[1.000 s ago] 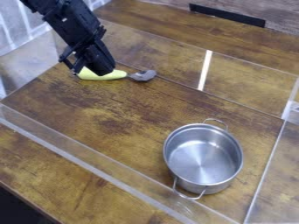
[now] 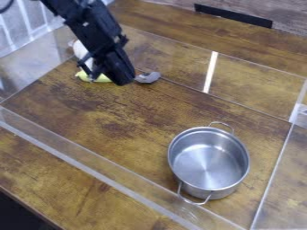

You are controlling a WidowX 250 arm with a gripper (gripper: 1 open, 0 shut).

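My black gripper (image 2: pixel 125 74) is in the upper left of the camera view, shut, with nothing visible between its fingers. It hangs over a pale yellow-green long object (image 2: pixel 93 78), largely hidden behind it. A small grey piece (image 2: pixel 147 78) lies just right of the fingertips; whether it joins the yellow-green object is unclear. A steel pot (image 2: pixel 207 162) with wire handles stands at the lower right.
The wooden table (image 2: pixel 108 153) is clear in the middle and lower left. Clear edges or panels border the work area. A dark strip (image 2: pixel 234 16) lies at the back right.
My gripper has moved a little to the right, covering more of the yellow-green object. The pot has not moved.
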